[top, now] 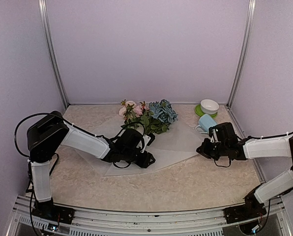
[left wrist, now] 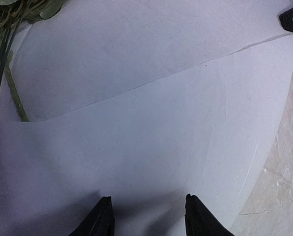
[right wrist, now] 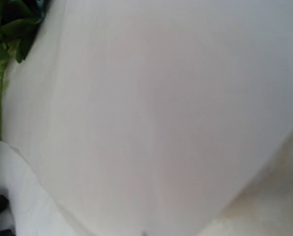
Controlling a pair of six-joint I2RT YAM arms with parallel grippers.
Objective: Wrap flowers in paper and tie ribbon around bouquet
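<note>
The bouquet of pink flowers (top: 131, 109) and blue flowers (top: 163, 112) lies on a white paper sheet (top: 181, 140), blooms toward the back wall. Its green stems (left wrist: 16, 93) run down behind the sheet's folded edge in the left wrist view. Over the front of the sheet is my left gripper, its fingers apart and only paper showing between them. At the sheet's right corner, my right gripper (top: 200, 149) is shut with the paper's edge reaching into it; the right wrist view barely shows its tips.
Toward the back right are a light blue mug (top: 207, 124) lying on its side, a green plate (top: 199, 111) and a white bowl (top: 210, 105). Bare table (top: 186, 189) extends along the front.
</note>
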